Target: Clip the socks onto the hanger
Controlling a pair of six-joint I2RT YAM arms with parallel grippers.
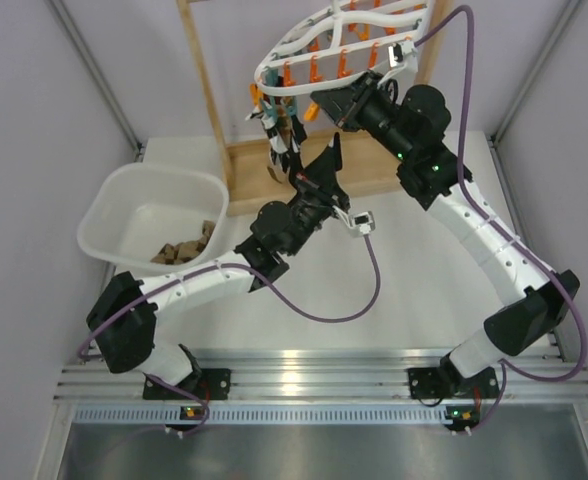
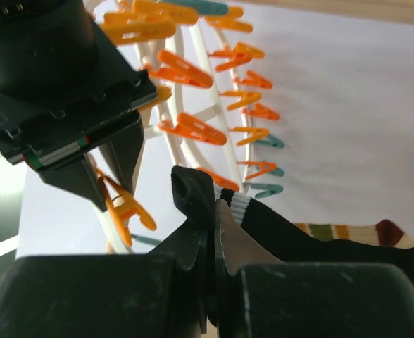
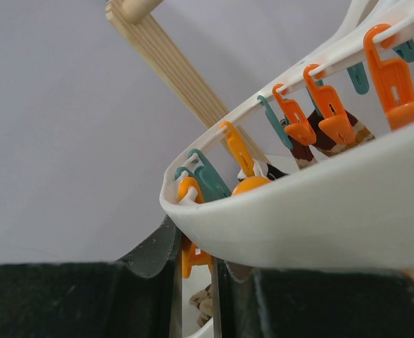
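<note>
A white hanger point(image 1: 338, 78) with orange and teal clips hangs at top, several socks point(image 1: 282, 130) dangling from its left end. My left gripper is shut on a black sock point(image 2: 298, 246) with grey-white stripes, just below the hanger; its folded top end stands above the fingertips. My right gripper is shut at the hanger's rim, around an orange clip point(image 3: 196, 253); how much of it is between the fingers is partly hidden. A brown striped sock point(image 2: 355, 232) shows behind the black one.
The white basket point(image 1: 114, 225) with brown socks point(image 1: 179, 250) stands at the left. A wooden stand point(image 1: 204, 90) holds the hanger. The table's middle point(image 1: 394, 290) is clear, below both arms.
</note>
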